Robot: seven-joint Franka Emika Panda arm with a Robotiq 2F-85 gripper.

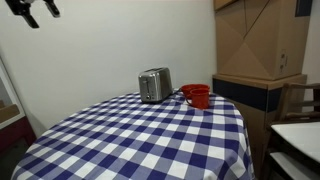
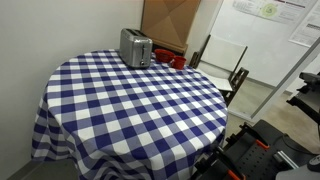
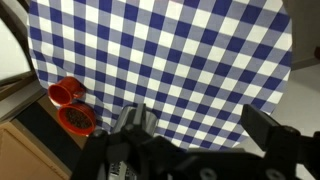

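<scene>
A silver toaster (image 1: 155, 85) stands upright on the blue-and-white checkered tablecloth (image 1: 120, 135). To its right are a red mug (image 1: 199, 97) and, just behind, a red bowl (image 1: 187, 89). From above, the wrist view has the mug (image 3: 66, 91) and bowl (image 3: 76, 119) at lower left; the toaster (image 3: 148, 119) is partly hidden by a finger. My gripper is open high over the table, its fingers wide apart with the cloth, toaster, mug and bowl visible beyond. At the upper left of exterior view 1, the gripper (image 1: 43, 18) hangs well clear of everything.
Cardboard boxes (image 1: 255, 40) are stacked behind the table's right side. A chair (image 2: 235, 82) stands off the table's far right edge. Most of the tabletop is bare, with a wall behind it.
</scene>
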